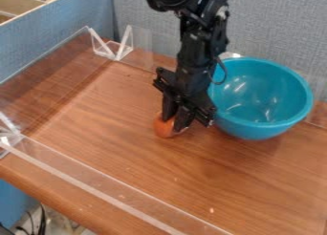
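Observation:
My black gripper [179, 113] reaches down to the wooden table just left of the teal bowl [262, 103], shut on a small orange object [165, 125] that is low at the tabletop, mostly hidden behind the fingers. The gripper stands against or very near the bowl's left side; I cannot tell whether they touch.
Clear plastic edging runs round the table [102, 134], with white corner braces [110, 50] at the back left. A grey padded wall stands behind. The left and front of the tabletop are clear.

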